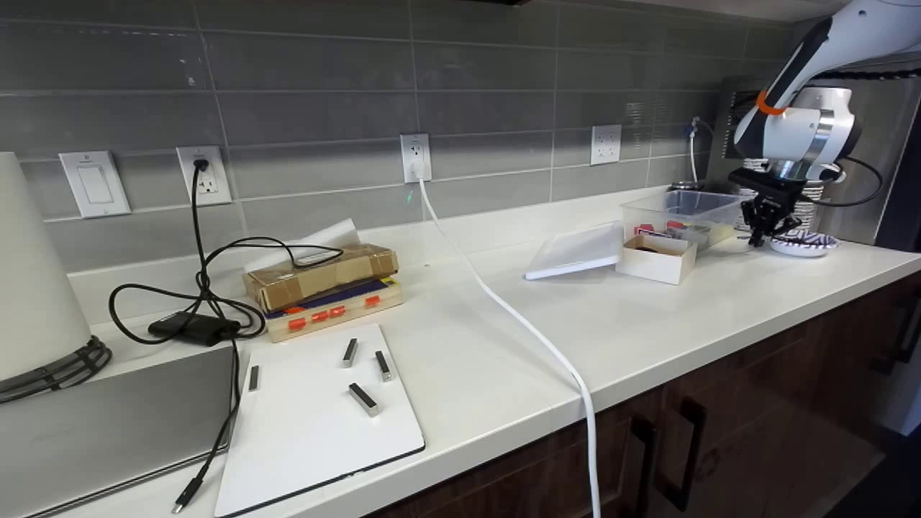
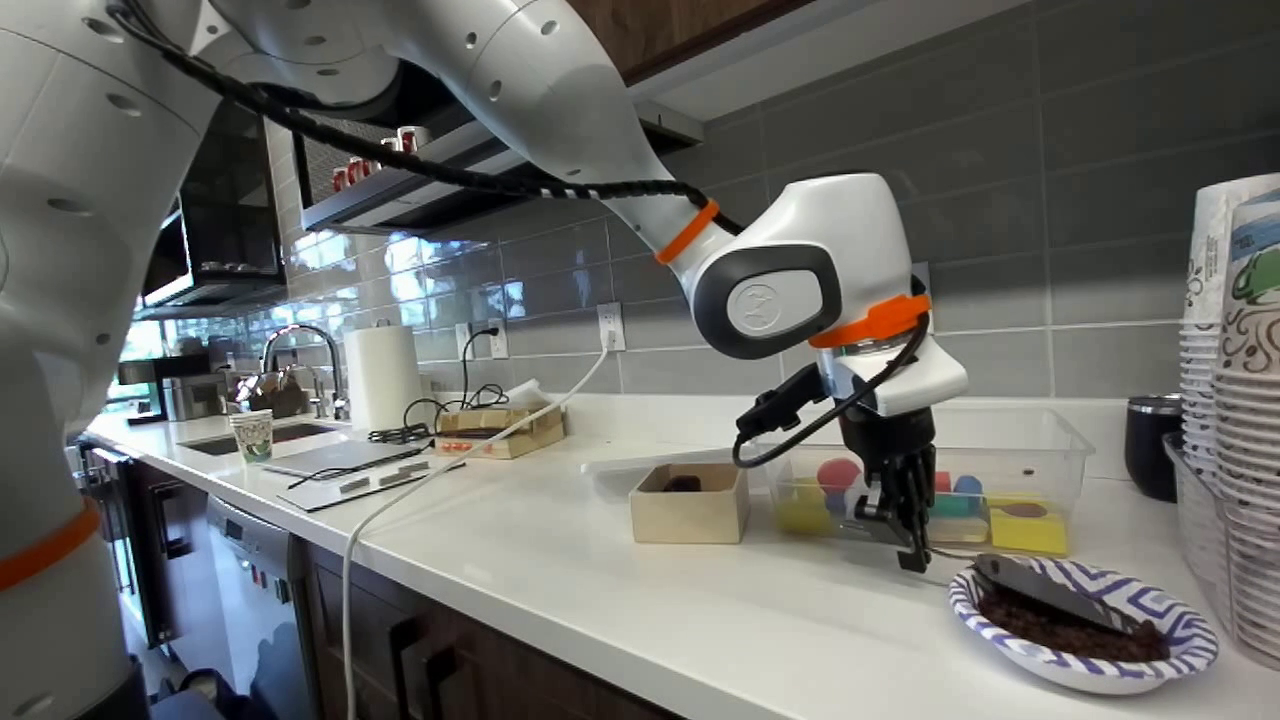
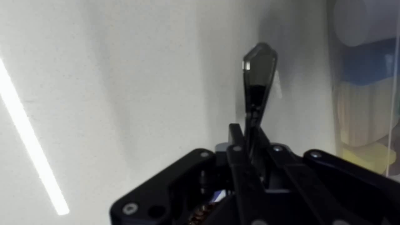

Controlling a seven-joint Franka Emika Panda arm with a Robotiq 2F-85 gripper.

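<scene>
A black utensil (image 3: 261,67), like a spoon or scoop, has its handle end pointing away from the fingers in the wrist view. My gripper is shut on its handle, with the fingers pressed to both sides. In exterior view 2 the utensil's wide dark part (image 2: 1050,590) lies across a purple-and-white paper bowl (image 2: 1182,660) of dark bean-like pieces (image 2: 1068,632). The gripper (image 2: 912,554) is low over the counter, just left of the bowl there. In exterior view 1 the gripper (image 1: 761,234) hides part of the bowl (image 1: 804,245).
Behind the gripper stands a clear bin (image 2: 1044,468) of colourful items. A small open box (image 2: 686,510) with something dark inside sits to its left. Stacked paper cups (image 2: 1242,408) rise beyond the bowl. A white cable (image 1: 527,324) crosses the counter; the front middle is largely clear.
</scene>
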